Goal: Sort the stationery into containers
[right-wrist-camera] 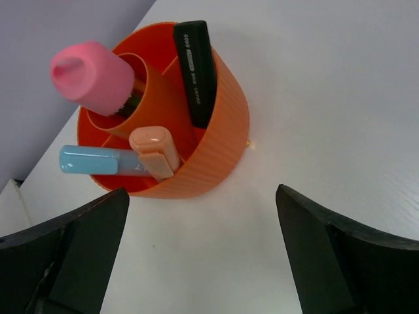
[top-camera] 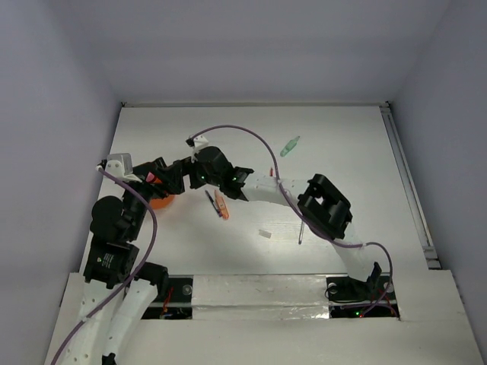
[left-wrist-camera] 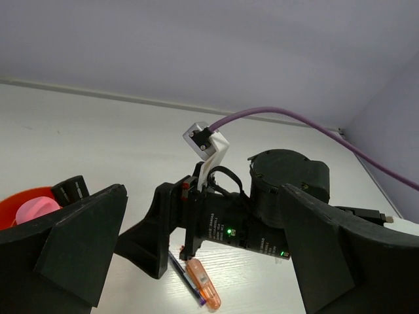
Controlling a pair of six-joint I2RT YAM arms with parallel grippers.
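Observation:
An orange container (top-camera: 163,199) (right-wrist-camera: 219,147) at the left holds a pink item (right-wrist-camera: 91,78), a black item (right-wrist-camera: 195,72), a light-blue item (right-wrist-camera: 91,159) and a peach item (right-wrist-camera: 152,147). My left gripper (top-camera: 166,171) hangs open over it. My right gripper (top-camera: 186,173) is open beside the left one, facing the container. On the table lie a dark pen (left-wrist-camera: 186,281), an orange cutter (left-wrist-camera: 203,284), a green item (top-camera: 290,146) and a silver pen (top-camera: 300,234).
A pale small piece (top-camera: 265,234) lies at the front middle. The back of the table is mostly clear; walls bound the sides and back.

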